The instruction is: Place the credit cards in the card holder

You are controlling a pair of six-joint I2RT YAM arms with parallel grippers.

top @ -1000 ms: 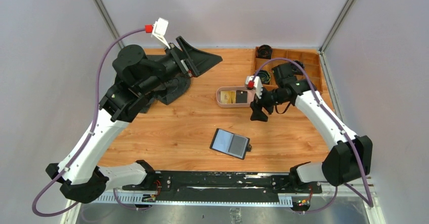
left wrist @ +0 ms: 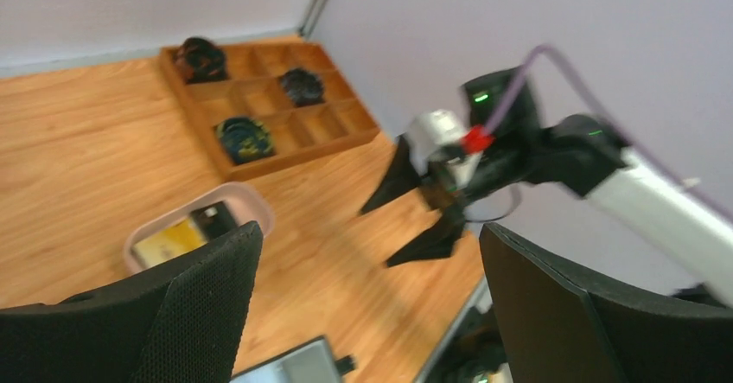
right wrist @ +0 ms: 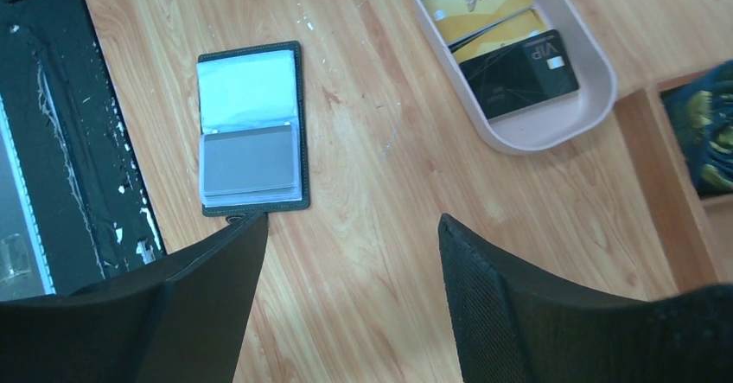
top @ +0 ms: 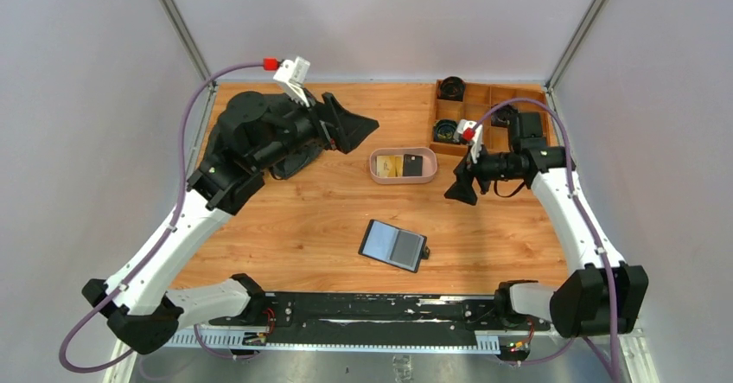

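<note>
In the top view, the card holder point(top: 393, 245) lies opened flat on the table near the front, with pale blue and grey inside panels. Behind it, a pink tray point(right wrist: 596, 106) holds the credit cards: a black card point(right wrist: 520, 73) marked VIP, and gold cards point(right wrist: 474, 1) lying beside it and partly overlapping. My left gripper point(top: 353, 126) is open, raised over the left-centre of the table, nothing between its fingers. My right gripper has its fingers parted and empty; it stays above the table, right of the tray and holder, touching neither.
A wooden compartment box point(top: 474, 111) with several dark coiled items stands at the back right. Dark cloth point(top: 296, 160) lies under the left arm. A black rail point(top: 380, 307) runs along the front edge. Bare wood separates the tray from the holder.
My right gripper has drawn away to the right from the tray. The left gripper has shifted lower. The tray, cards and holder stay put.
</note>
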